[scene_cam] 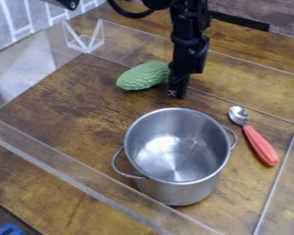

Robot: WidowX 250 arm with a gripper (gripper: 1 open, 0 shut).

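A green bitter melon (pixel 143 76) lies on the wooden table at the upper middle. The black gripper (pixel 176 88) reaches down from the top against the right end of the melon, low over the table; whether anything is between its fingers is hard to see, and it is too dark to show whether it is open or shut. A steel pot (pixel 175 156) with two side handles stands in the lower middle. An ice cream scoop with a red handle (pixel 260 147) lies to the right of the pot.
Clear plastic walls (pixel 76 184) border the work area. The left part of the wooden table (pixel 63 119) is bare, and there is free wood at the upper right.
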